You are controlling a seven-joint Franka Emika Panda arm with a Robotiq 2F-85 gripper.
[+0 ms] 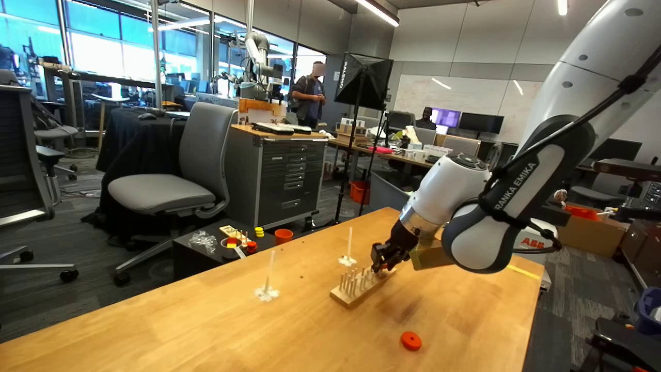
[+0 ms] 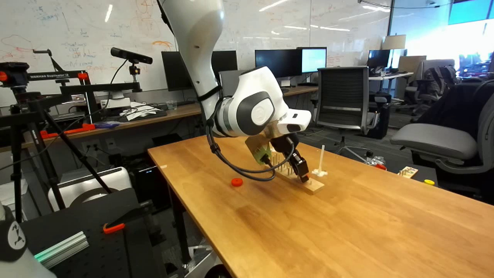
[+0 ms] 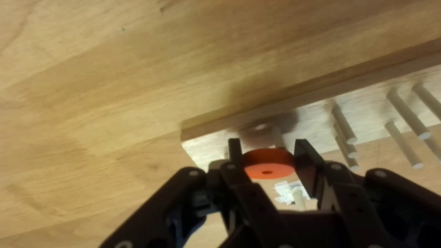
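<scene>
In the wrist view my gripper is shut on a red disc (image 3: 269, 170) with a small centre hole. Behind the disc lies one end of the wooden peg board (image 3: 206, 144), with a peg partly hidden by the disc. Whether the disc sits around that peg, I cannot tell. Other pegs (image 3: 409, 115) rise from the board to the right, bare. From outside, my gripper (image 1: 385, 265) leans, tilted, over the far end of the peg board (image 1: 348, 300). A second red disc (image 1: 410, 340) rests flat on the table nearer the camera.
Two upright white sticks stand on taped bases: one stick (image 1: 269, 273) left of the board, another stick (image 1: 349, 243) behind it. A black side box (image 1: 192, 263) beside the table carries small parts. Bare tabletop (image 1: 204, 310) stretches to the left.
</scene>
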